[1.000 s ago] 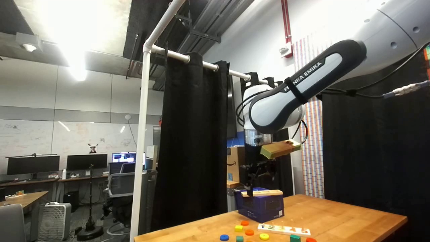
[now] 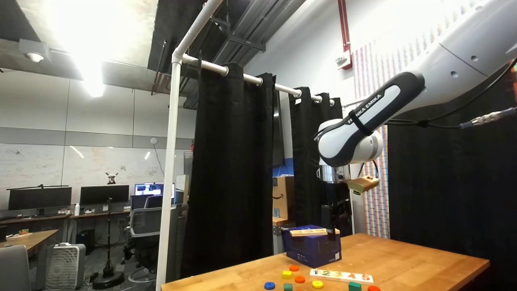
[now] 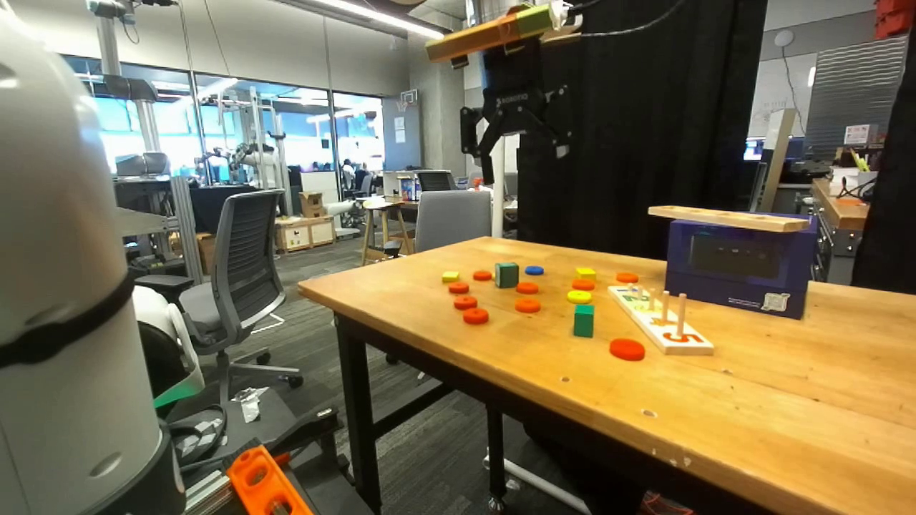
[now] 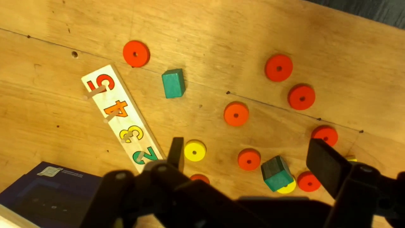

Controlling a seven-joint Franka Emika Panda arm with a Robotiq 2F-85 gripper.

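Note:
My gripper is open above the table, its two dark fingers wide apart and nothing held between them. Below in the wrist view lie a yellow ring, an orange-red ring and a dark green block that partly covers another yellow piece. The white number board with upright pegs lies left of the fingers; its far end is hidden by the gripper. A teal block stands near the board, and a red ring lies beyond its "5" end.
A dark blue box stands behind the number board with a wooden strip on top. Several more red rings and a blue ring are scattered over the table. The table's right side is clear in exterior view 1.
The arm and gripper have moved to the right in exterior view 1, and the wrist has turned. The objects on the table look unmoved.

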